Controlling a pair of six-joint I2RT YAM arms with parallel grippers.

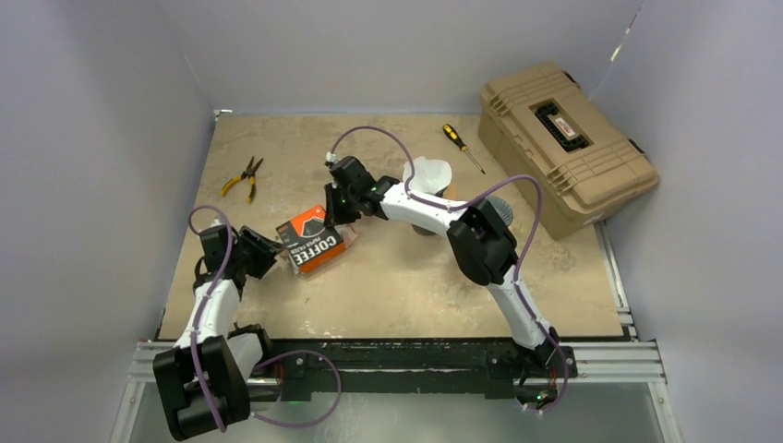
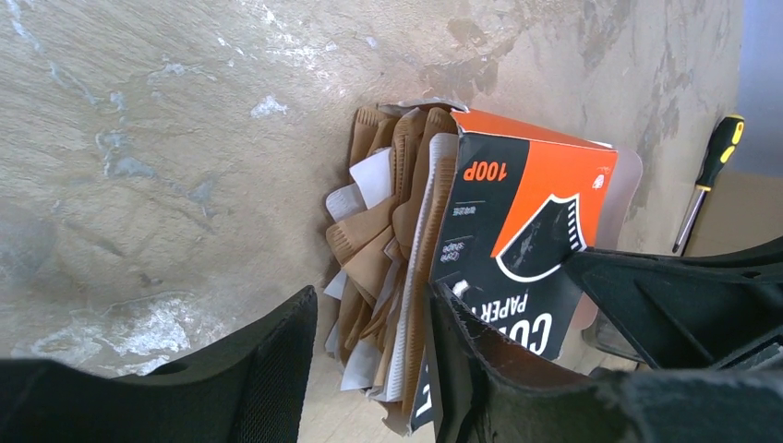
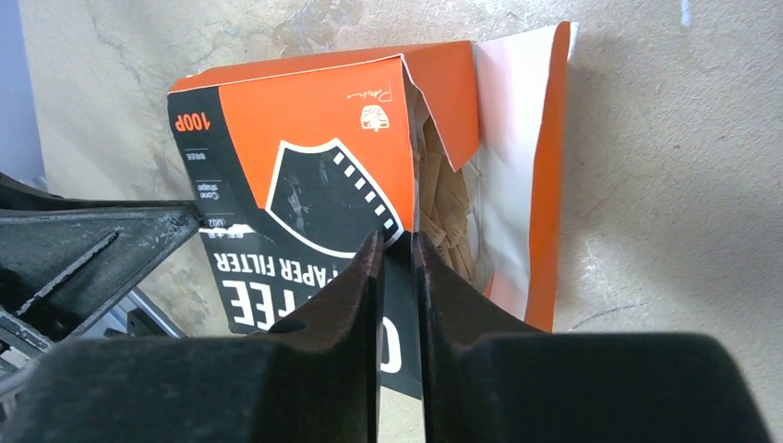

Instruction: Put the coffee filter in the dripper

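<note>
An orange and black coffee filter box (image 1: pixel 309 238) lies on the board, packed with brown and white filters (image 2: pixel 365 226) spilling from one end. My left gripper stands open at that end, one finger by the box's edge and filters between. My right gripper is over the box's other end, its fingertips at the top panel's edge beside the open flap, a narrow gap between them; whether it grips the edge I cannot tell. A white paper item (image 1: pixel 427 172) sits atop a dark container, partly hidden by my right arm; I cannot tell if it is the dripper.
Pliers (image 1: pixel 243 182) lie at the back left, a screwdriver (image 1: pixel 454 138) at the back. A large tan case (image 1: pixel 563 148) fills the right. A round grey item (image 1: pixel 501 209) is partly behind my right arm. The front middle of the board is clear.
</note>
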